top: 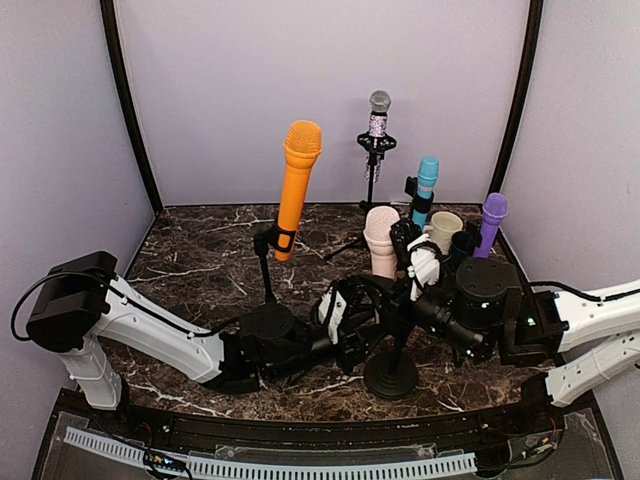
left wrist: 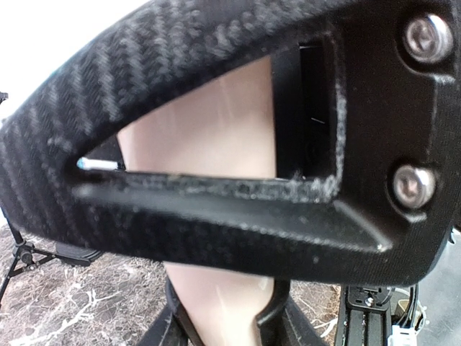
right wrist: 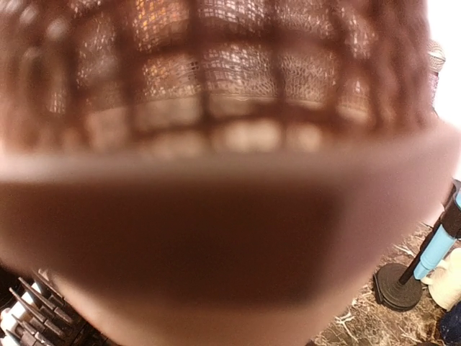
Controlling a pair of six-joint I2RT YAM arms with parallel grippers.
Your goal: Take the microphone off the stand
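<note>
A pale pink microphone [top: 382,245] stands upright on a stand with a round black base [top: 390,375] at front center right. My left gripper [top: 355,325] is shut on its lower body; in the left wrist view the pink body [left wrist: 209,122] shows behind and below the black clamp or finger frame. My right gripper [top: 410,265] is shut on the microphone's upper part. In the right wrist view the mesh head [right wrist: 238,65] and blurred collar fill most of the picture, hiding the fingers. The stand's holder is mostly hidden by the grippers.
An orange microphone [top: 296,180] on a stand stands left of center. Behind are a silver-headed microphone [top: 378,120] on a tripod, a cyan one [top: 425,180], a purple one [top: 493,215] and a cream mug [top: 446,228]. The table's left back is clear.
</note>
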